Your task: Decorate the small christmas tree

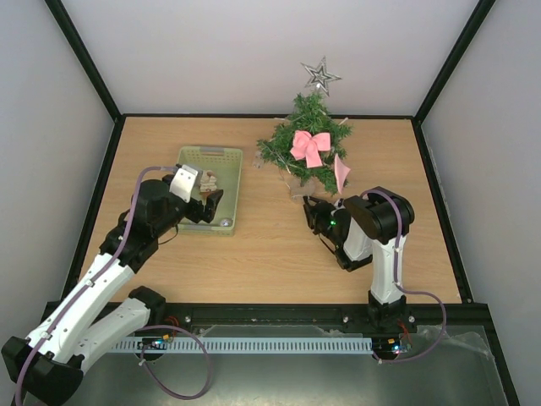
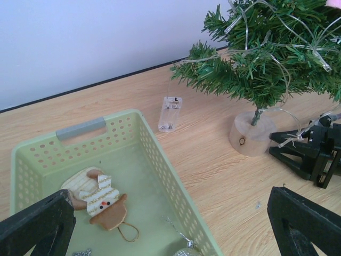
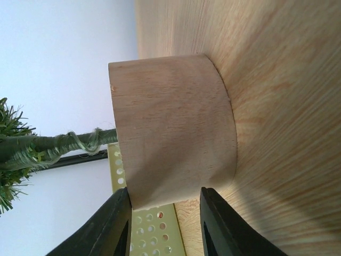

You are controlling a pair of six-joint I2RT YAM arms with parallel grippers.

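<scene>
The small green tree [image 1: 292, 152] stands at the back right of centre with a silver star [image 1: 321, 77] on top. A pink bow [image 1: 311, 147] hangs on its front, a second [image 1: 341, 173] at its right side. Its round wooden base [image 2: 250, 134] shows in the left wrist view. My right gripper is part open, low beside that base [image 3: 173, 128], with no ornament between its fingers. Over the green basket [image 1: 238, 190] my left gripper [image 1: 216, 203] is open and empty. In the basket lie a brown-and-white ornament [image 2: 104, 200] and a silver ball [image 2: 187, 250].
A small clear plastic piece [image 2: 170, 113] lies between basket and tree. Wire lights [image 2: 285, 69] wind through the branches, and a strand droops near the right gripper. The front middle of the table [image 1: 262, 262] is clear.
</scene>
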